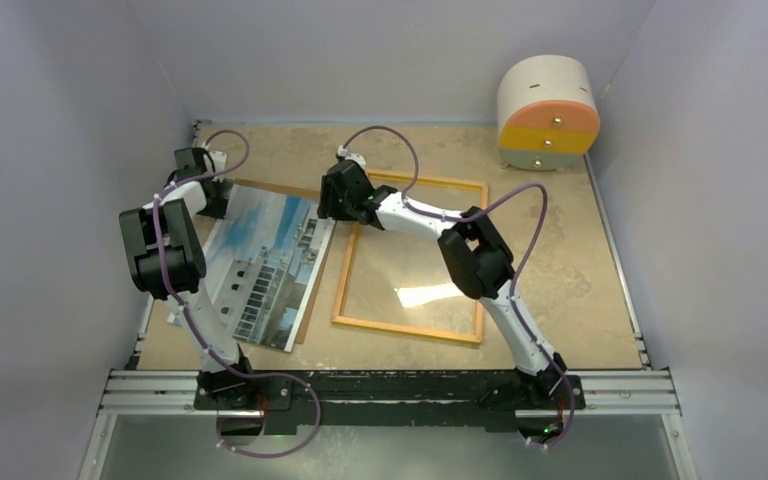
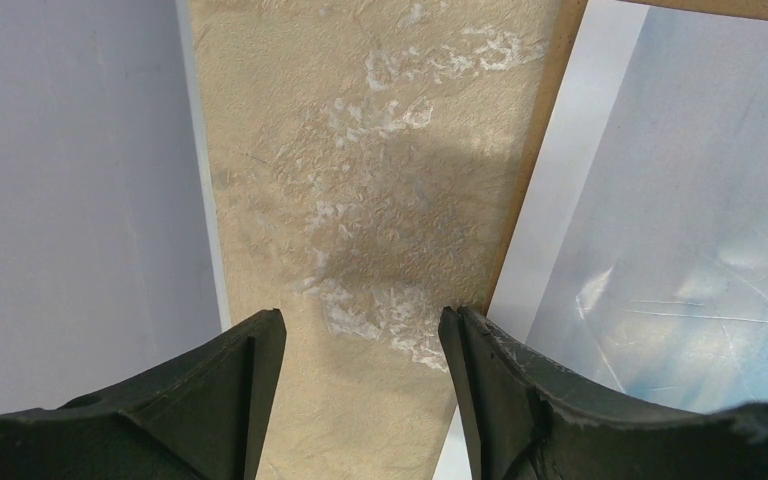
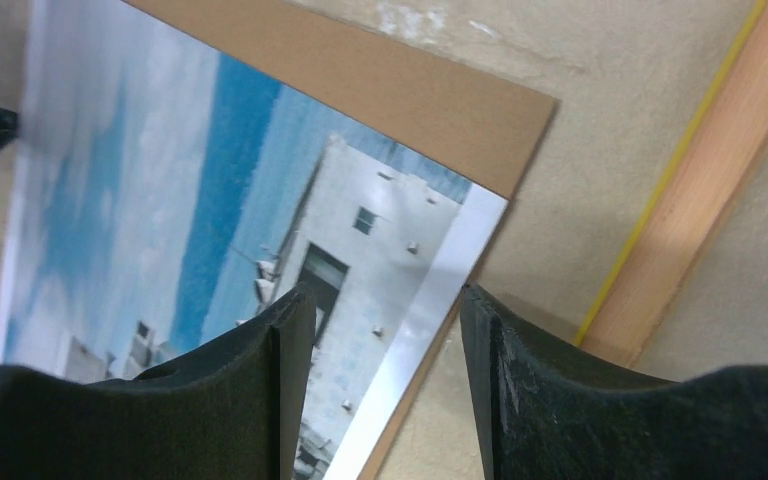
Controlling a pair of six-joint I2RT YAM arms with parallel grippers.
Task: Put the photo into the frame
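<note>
A photo (image 1: 260, 260) of white buildings and blue sky lies tilted on a brown board (image 3: 410, 90) at the left of the table. To its right is the empty wooden frame (image 1: 407, 330). My left gripper is at the photo's far left edge, fingers apart, bare table between the tips. One finger there reaches the white border (image 2: 570, 180). Over the photo's far right corner, my right gripper has its fingers apart. One finger is above the print, the other just outside its white border (image 3: 440, 285); neither clearly pinches it.
Close beside the right gripper runs the frame's left bar (image 3: 680, 230). A small cabinet (image 1: 550, 115) with coloured drawers stands at the back right. The left wall (image 2: 80, 200) is near the left gripper. Table to the right of the frame is clear.
</note>
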